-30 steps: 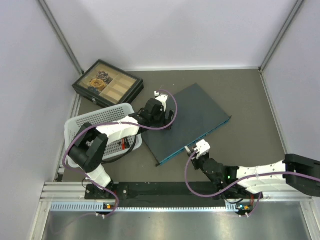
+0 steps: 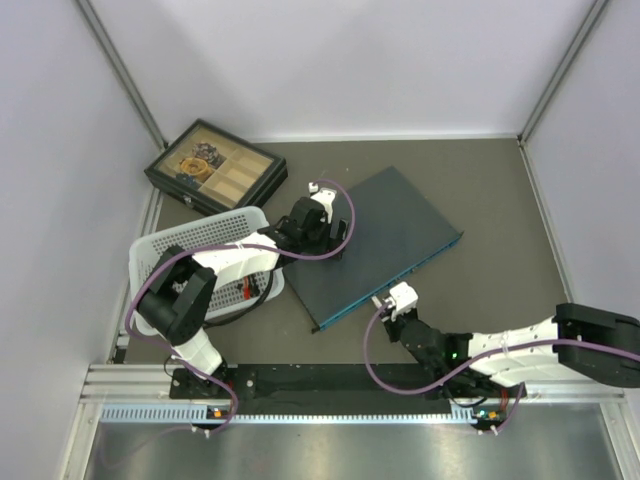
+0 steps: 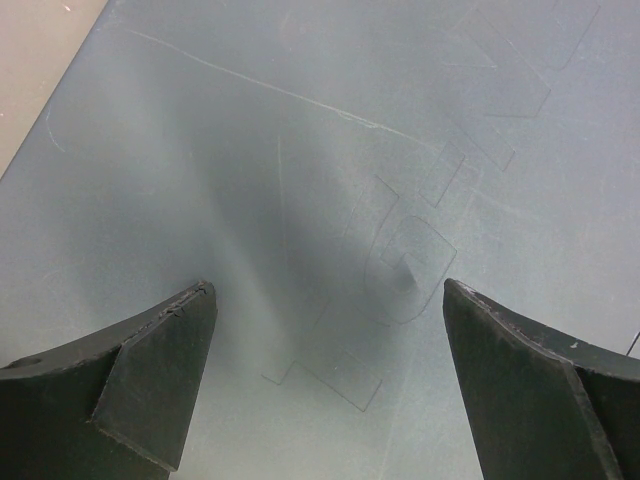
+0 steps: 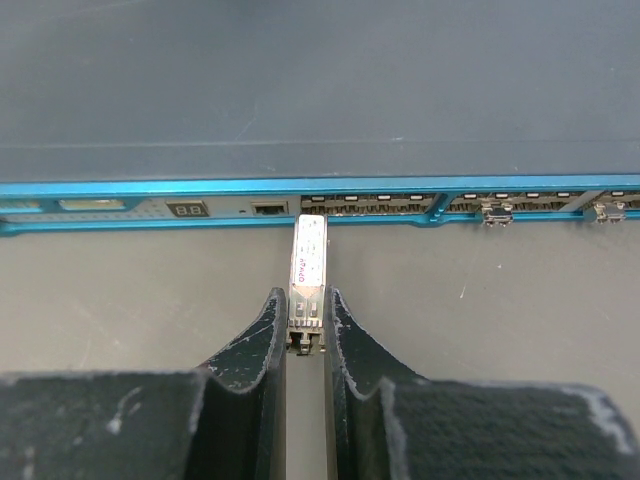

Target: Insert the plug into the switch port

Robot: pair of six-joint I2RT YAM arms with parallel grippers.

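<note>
A small silver plug with a white label (image 4: 308, 255) is pinched at its near end by my right gripper, which is shut on it. The plug's far end meets the front of the switch at the left end of a port row (image 4: 370, 205); whether it sits inside a port cannot be told. The flat dark switch (image 2: 390, 230) lies slantwise on the table, its blue-edged front facing my right arm. My left gripper (image 2: 338, 238) is over the switch's left part. In the left wrist view its fingers (image 3: 160, 375) are wide apart, with only the switch's scratched top (image 3: 300, 200) between them.
Two other silver modules, one nearer (image 4: 496, 214) and one farther right (image 4: 606, 211), protrude from the switch front. A white basket (image 2: 150, 260) stands left of the switch, under my left arm. Behind it is a compartmented case (image 2: 240, 185). Table right of the switch is bare.
My right gripper came slightly left. The left arm and the switch have stayed put.
</note>
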